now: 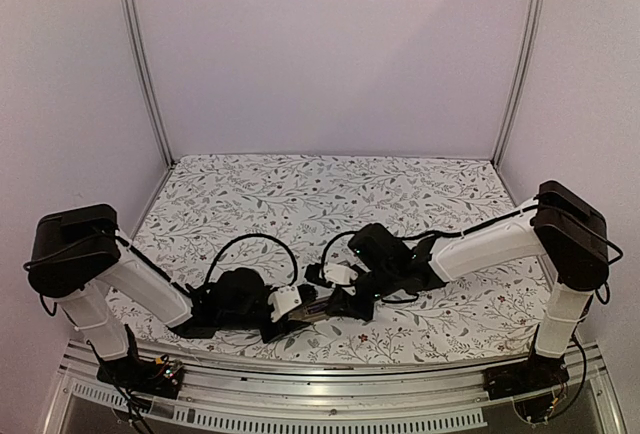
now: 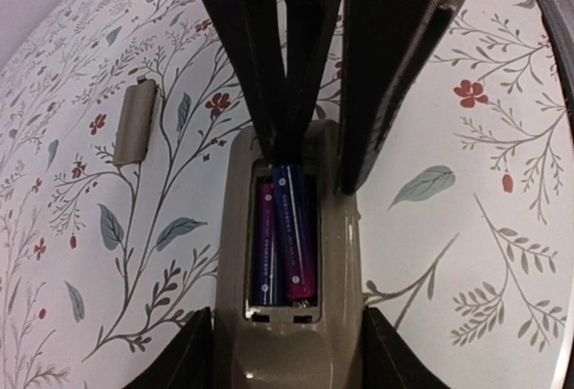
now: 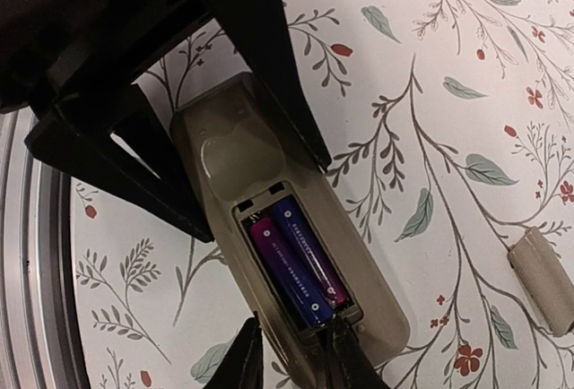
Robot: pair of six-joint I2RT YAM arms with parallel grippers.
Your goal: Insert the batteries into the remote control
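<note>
The beige remote has its battery bay uncovered, with two purple-blue batteries in it; one appears slightly askew over the other in the left wrist view. My left gripper is shut on the remote's end, its fingers on either side. My right gripper hovers at the bay's other end, its fingertips low at the batteries' ends; in the left wrist view they meet the top of the upper battery. Its fingers are part open, and whether anything is between them is unclear.
The loose battery cover lies on the floral table, beyond the remote. The back of the table is clear. The metal front edge runs close by the grippers.
</note>
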